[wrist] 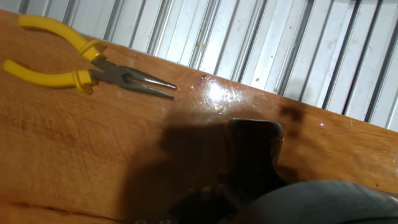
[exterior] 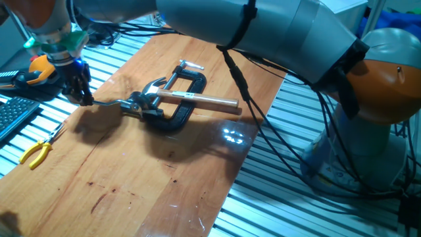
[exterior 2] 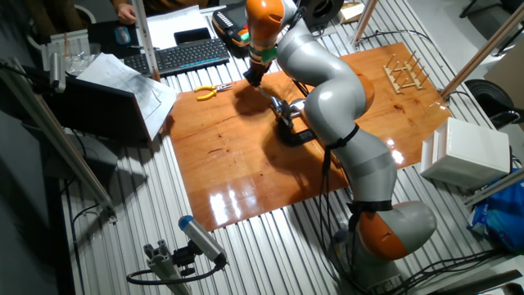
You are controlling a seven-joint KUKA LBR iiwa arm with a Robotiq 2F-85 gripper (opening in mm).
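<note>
In exterior view 1, my gripper (exterior: 85,100) hangs over the table's left side, its dark fingertips meeting the end of a thin metal rod or handle (exterior: 108,103). That rod leads to a dark metal tool head (exterior: 135,106) beside the black C-clamp (exterior: 195,85). A hammer with a wooden handle (exterior: 210,100) lies across the clamp. From exterior view 2, my gripper (exterior 2: 255,79) appears at the table's far edge. A dark finger (wrist: 255,146) shows in the wrist view; the space between the fingers is hidden, so its grip cannot be made out.
Yellow-handled pliers (exterior: 41,150) lie near the table edge, left of my gripper. A keyboard (exterior 2: 184,57) and an orange-black power tool (exterior 2: 231,24) are beyond that edge. A wooden peg rack (exterior 2: 405,75) stands at the far right. The front of the table is clear.
</note>
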